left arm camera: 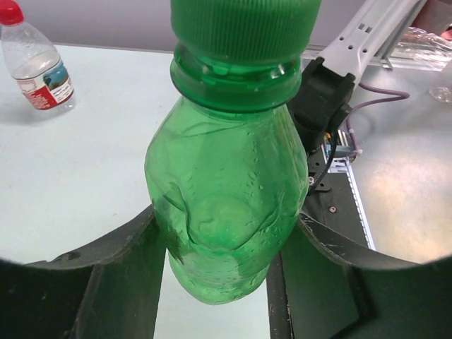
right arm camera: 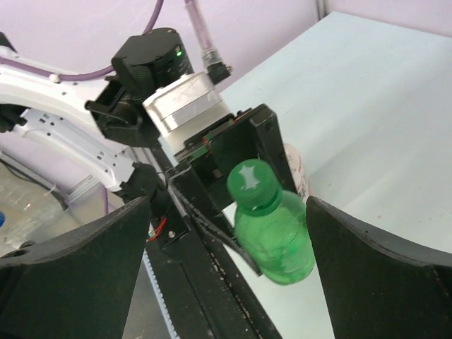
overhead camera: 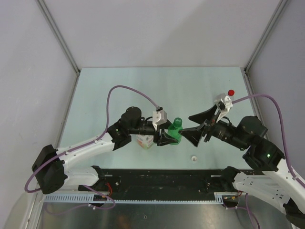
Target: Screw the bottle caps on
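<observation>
My left gripper (overhead camera: 167, 134) is shut on a green plastic bottle (overhead camera: 174, 133), held upright in the middle of the table. A green cap (left arm camera: 244, 25) sits on its neck; whether it is tight I cannot tell. The bottle fills the centre of the left wrist view between the fingers. My right gripper (overhead camera: 193, 126) stands just right of the bottle, open, its fingers apart with nothing gripped; in the right wrist view the bottle (right arm camera: 275, 240) shows beyond the gap between them.
A clear bottle with a red cap (left arm camera: 44, 81) stands at the table's right side. A printed container (overhead camera: 144, 140) is partly hidden behind the left arm. A small white round item (overhead camera: 194, 158) lies near the front edge. The back of the table (overhead camera: 162, 81) is clear.
</observation>
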